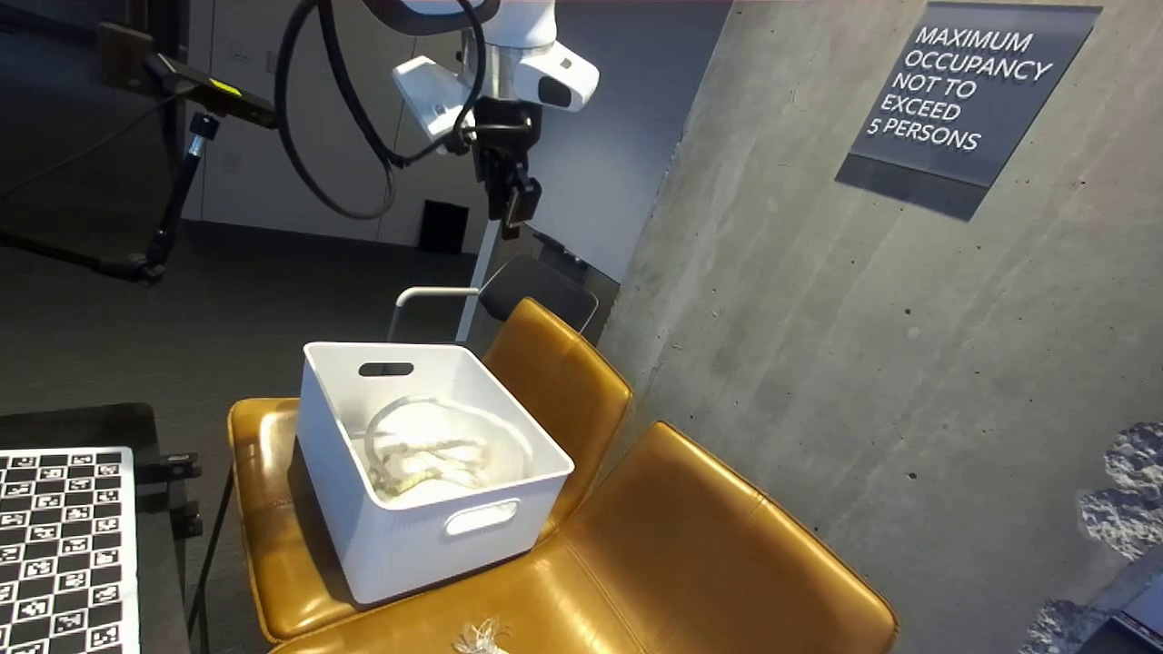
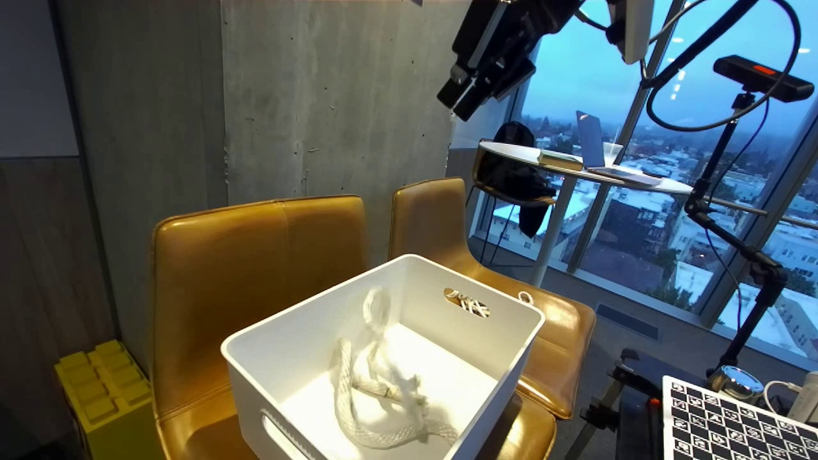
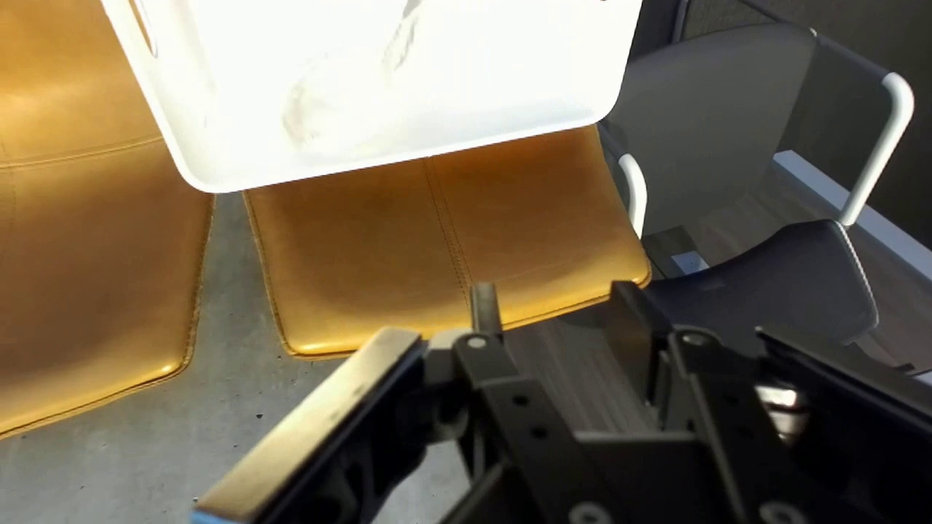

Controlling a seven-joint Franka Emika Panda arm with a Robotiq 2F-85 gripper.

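Observation:
White rope (image 1: 383, 441) lies looped and heaped inside the white box (image 1: 360, 534). From the other side, a thick bend of rope (image 2: 346, 398) rests on the box floor, and another loop leans against a wall of the box (image 2: 429, 280). High above, clear of the box, my gripper (image 1: 514, 209) hangs with nothing in it. Seen from the wrist, the gripper is open, with a gap of bare floor between its fingers. Glare washes out most of the box (image 3: 376, 157) interior there.
The box stands on a tan leather chair (image 1: 262, 469). Frayed white strands (image 1: 477, 638) lie on the neighbouring seat. A concrete wall (image 1: 829, 381) rises behind the chairs. A camera stand (image 2: 755, 253) and a patterned board (image 1: 65, 545) stand to one side.

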